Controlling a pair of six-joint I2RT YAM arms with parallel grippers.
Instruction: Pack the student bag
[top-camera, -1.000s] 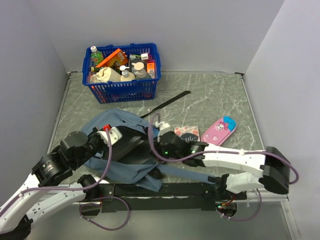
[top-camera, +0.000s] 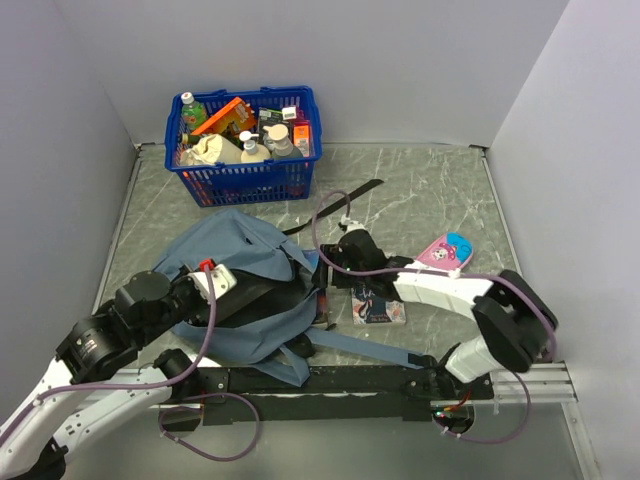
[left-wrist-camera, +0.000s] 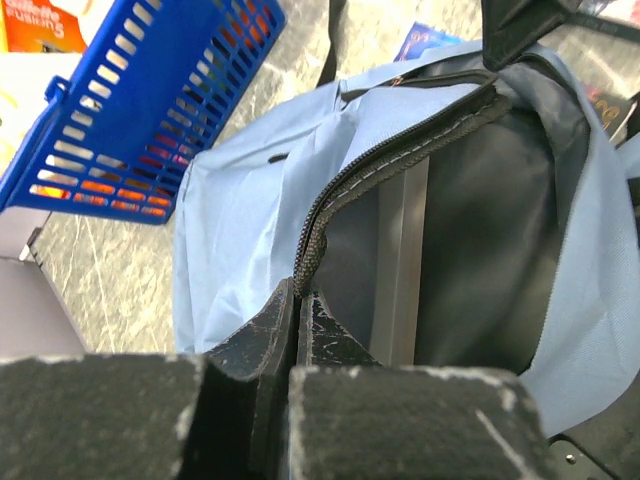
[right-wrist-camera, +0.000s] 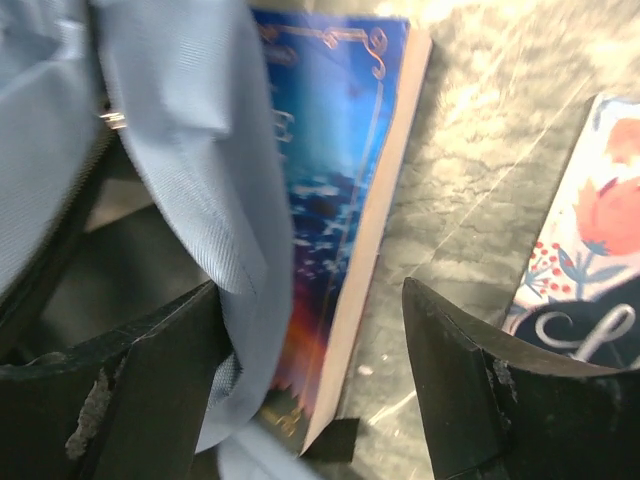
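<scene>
The blue-grey student bag (top-camera: 225, 245) lies on its side with its dark mouth open. My left gripper is shut on the zippered edge of that mouth and holds it up. A blue book (right-wrist-camera: 335, 130) lies at the bag's opening, partly covered by a fold of the bag's fabric. My right gripper is open over it, the fabric fold and the book showing between its fingers. A second book with a floral cover (top-camera: 380, 308) lies to the right, partly hidden by the right arm. Further right is a pink pencil case (top-camera: 445, 252).
A blue basket (top-camera: 245, 182) full of bottles and boxes stands behind the bag. A black strap (top-camera: 340, 205) stretches over the table at the back, and a blue-grey strap (top-camera: 365, 347) runs along the front edge. The back right of the table is clear.
My right gripper has moved well back, to the right and down beside the bag's mouth, and its arm now covers part of the pencil case. The near bag edge has moved a little. The left arm has barely moved.
</scene>
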